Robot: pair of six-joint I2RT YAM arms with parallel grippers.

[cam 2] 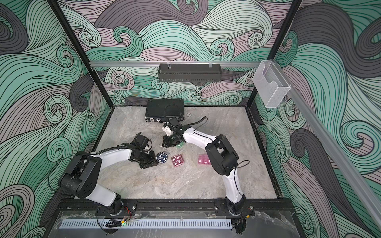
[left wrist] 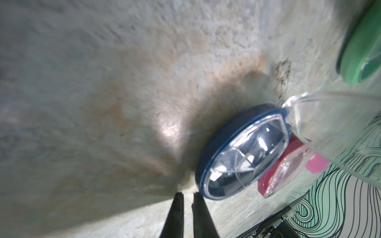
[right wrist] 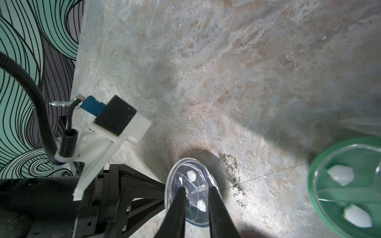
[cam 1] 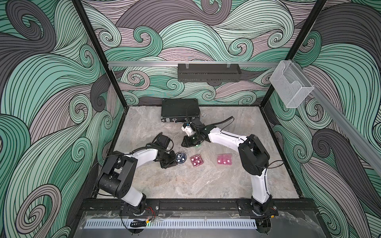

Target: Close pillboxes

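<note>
Beside the round dark blue pillbox [cam 1: 180,157], on its left, my left gripper is shut; nothing shows between its fingers. A clear lid [left wrist: 337,123] stands raised from the blue box's edge, over compartments with white pills. My right gripper is over the table behind the blue box, its fingertips slightly apart; nothing held is clear between them. Past them, the blue pillbox is seen through its lid [right wrist: 192,170]. The green pillbox [right wrist: 345,190], partly hidden by the right arm from above, holds white pills. A red pillbox [cam 1: 196,160] lies right of the blue one.
A pink pillbox [cam 1: 224,159] with a clear flap behind it lies farther right. At the back stands a black case [cam 1: 179,109]. The front of the table [cam 1: 190,182] is bare.
</note>
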